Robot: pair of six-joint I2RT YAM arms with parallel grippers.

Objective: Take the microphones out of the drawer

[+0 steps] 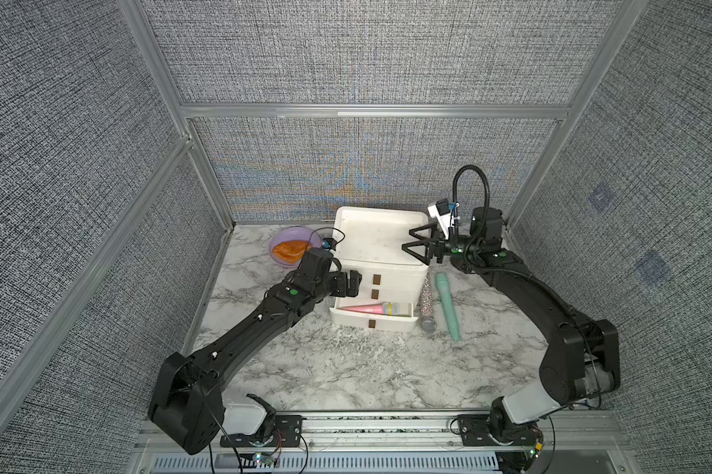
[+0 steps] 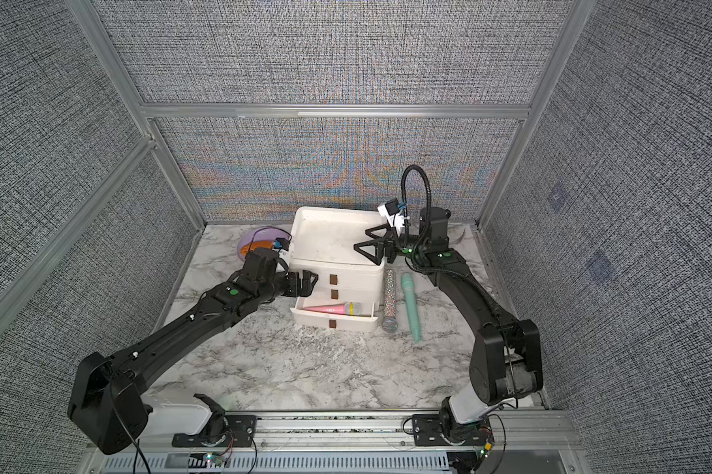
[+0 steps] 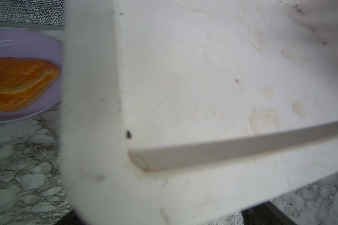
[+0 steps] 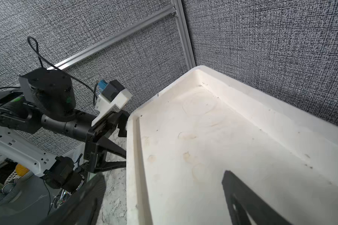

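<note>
A pink microphone (image 1: 363, 309) with a yellow band and grey head lies in the pulled-out bottom drawer (image 1: 393, 323) of a white cabinet (image 1: 395, 280). My left gripper (image 1: 355, 283) is open at the cabinet's front left, above the drawer's left end; whether it touches the cabinet I cannot tell. Its wrist view is mostly filled by the cabinet's white top (image 3: 198, 93). My right gripper (image 1: 406, 241) stands open over the right part of the top, its spread fingers (image 4: 247, 202) with nothing gripped between them.
A glittery microphone (image 1: 427, 300) and a teal microphone (image 1: 447, 308) lie right of the cabinet. A purple plate (image 1: 295, 231) with an orange-brown pastry (image 1: 291, 252) stands to its left. The marble surface (image 1: 371, 367) in front is clear.
</note>
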